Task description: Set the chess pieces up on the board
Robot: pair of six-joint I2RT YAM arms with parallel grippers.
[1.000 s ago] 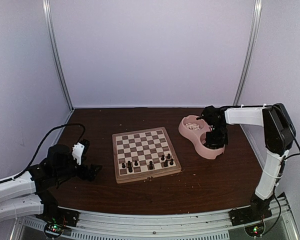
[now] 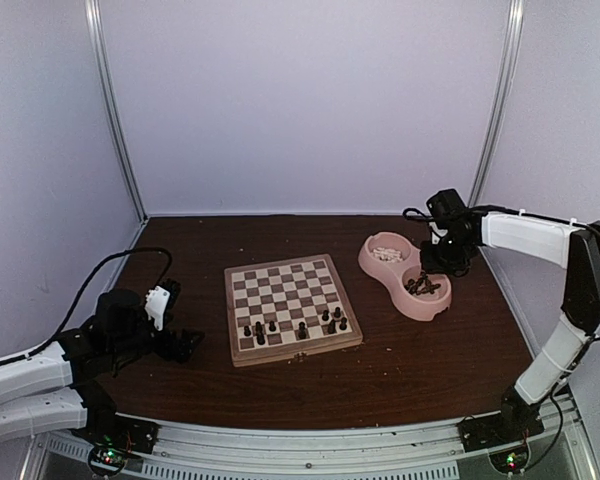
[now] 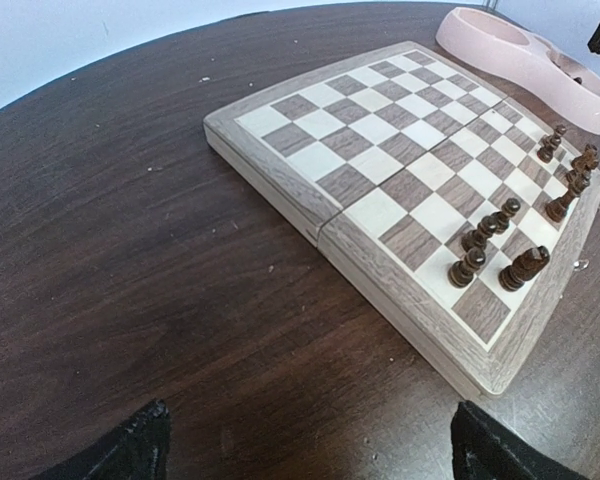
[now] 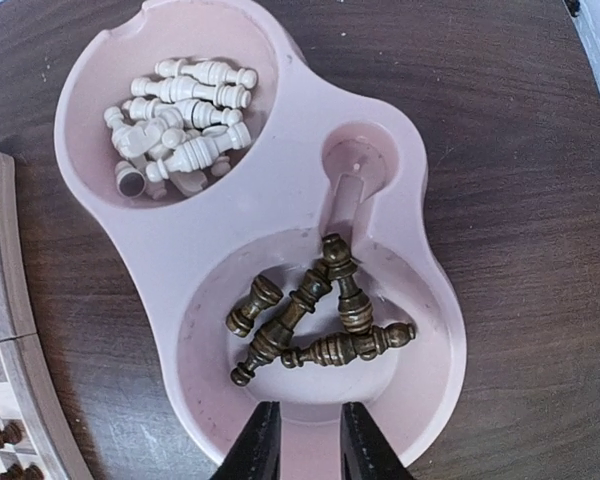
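Several dark pieces [image 3: 528, 264] stand on the near rows of the chessboard [image 2: 280, 258], in the middle of the table. The pink double bowl [image 2: 377, 273] is to the board's right. Its near compartment holds several dark pieces [image 4: 332, 349] lying in a loose heap. White pieces [image 4: 192, 93] fill part of the far compartment. My right gripper is above the bowl, partly open, nothing between its fingers. At the table's left side, close to the board, my left gripper is open and empty.
Bare dark table [image 2: 400, 390] surrounds the board and bowl. Pale walls [image 2: 310, 110] close in the back and sides. A small metal clasp [image 3: 580, 265] juts from the board's near edge.
In the bowl's near compartment, the fingers of my right gripper closed without catching a dark piece. My right gripper has lifted and shifted right and up from the bowl, exposing the dark pieces in it. The left arm and the board stay as they were.
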